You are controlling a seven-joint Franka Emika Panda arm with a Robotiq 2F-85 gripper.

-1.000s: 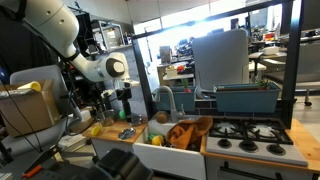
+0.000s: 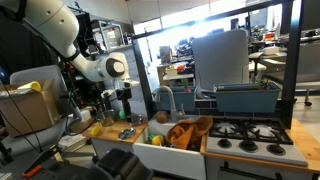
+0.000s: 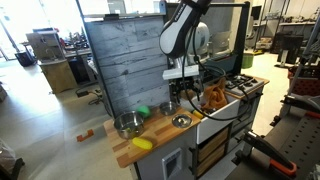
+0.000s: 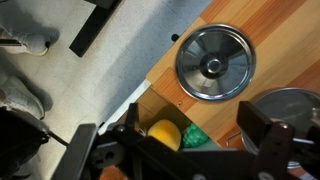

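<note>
My gripper looks open in the wrist view, its dark fingers (image 4: 80, 152) wide apart and no object seen held between them. Ahead of it, a round steel lid with a centre knob (image 4: 215, 63) lies on the wooden counter (image 4: 165, 75). To the right is part of a steel pot (image 4: 288, 102). Below the lid, a yellow item (image 4: 165, 132) and a green one (image 4: 195, 136) lie in the basin, partly covered by the gripper. In the second exterior view, the arm (image 3: 184, 38) reaches down over the counter beside the basin.
Another steel pot (image 3: 130, 124) and a yellow item (image 3: 141, 143) stand at the counter's near end. Brown items fill part of the white sink (image 2: 170, 159). Beyond it is the gas stove (image 2: 250, 142). A faucet (image 2: 168, 95) rises behind the sink.
</note>
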